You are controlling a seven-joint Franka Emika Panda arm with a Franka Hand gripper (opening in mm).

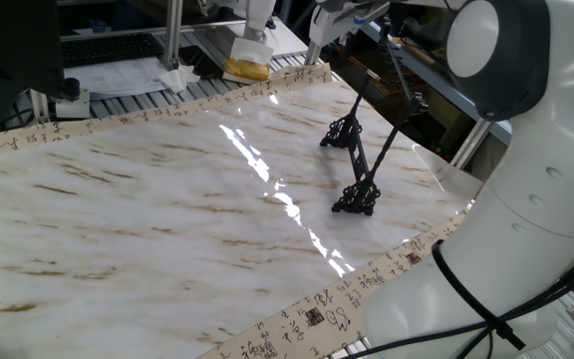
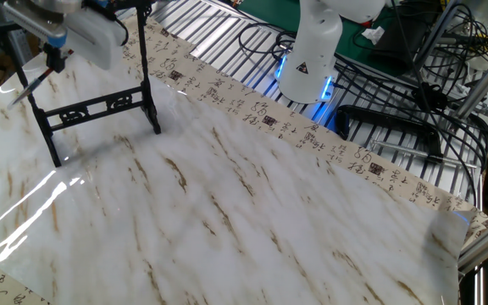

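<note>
A black openwork rack (image 1: 359, 160) stands upright on the marbled sheet, its two ornate feet joined by a low crossbar. In the second exterior view the same rack (image 2: 91, 108) is at the upper left, with its top cut off by the frame. My gripper (image 2: 55, 61) hangs between the rack's posts there, pointing down. A thin dark stick (image 2: 30, 91) slants down and left from beside the fingertips. Whether the fingers are closed on it is too small to tell. In the first exterior view, the gripper is mostly lost at the top edge behind the rack.
The marbled sheet (image 2: 252, 229) is bare over most of its area, with a beige lettered border (image 1: 327, 309). My white arm (image 1: 556, 150) fills the right side of the first view. Cables and a black clamp (image 2: 388, 131) lie beyond the border.
</note>
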